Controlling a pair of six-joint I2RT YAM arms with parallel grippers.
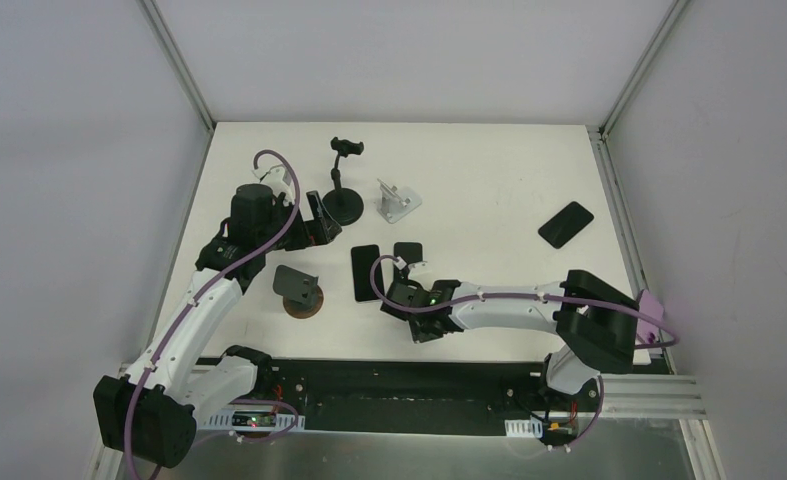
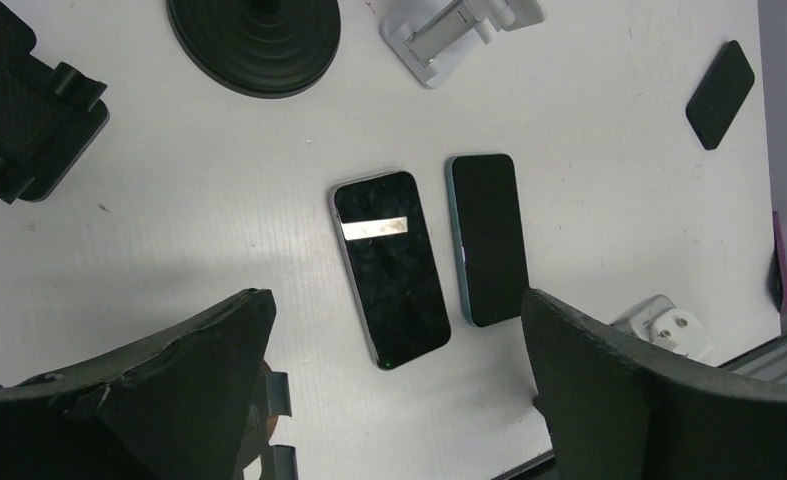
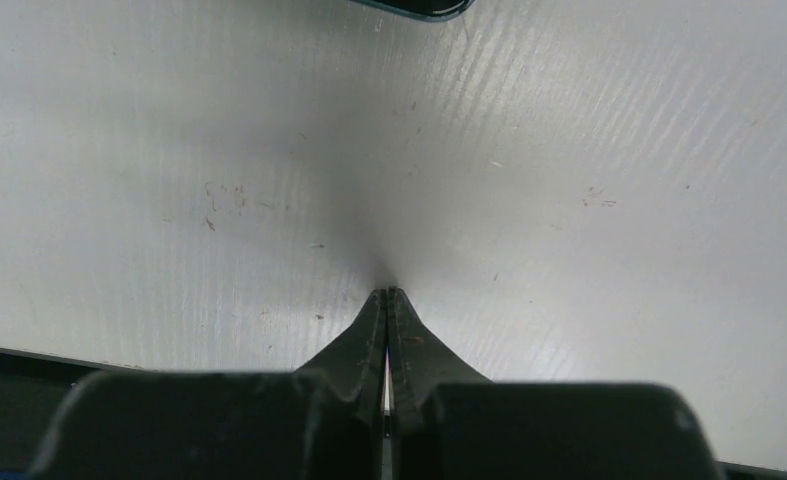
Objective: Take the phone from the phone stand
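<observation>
Over the left of the table, my left gripper stands open with nothing between its fingers. My right gripper is shut low over the front of the table, its fingertips together and nothing showing between them. Two dark phones lie flat side by side: the left phone point(image 2: 391, 270) and the right phone point(image 2: 489, 240). A third black phone point(image 1: 566, 225) lies at the table's right. The white stand point(image 1: 397, 200), the round-based black stand point(image 1: 343, 208) and the brown-based stand point(image 1: 297, 287) show no phone on them.
Another black stand point(image 2: 24, 110) shows at the left of the left wrist view. A pink phone-like slab point(image 1: 650, 315) is by the right wall, beside my right arm. The table's back right is clear.
</observation>
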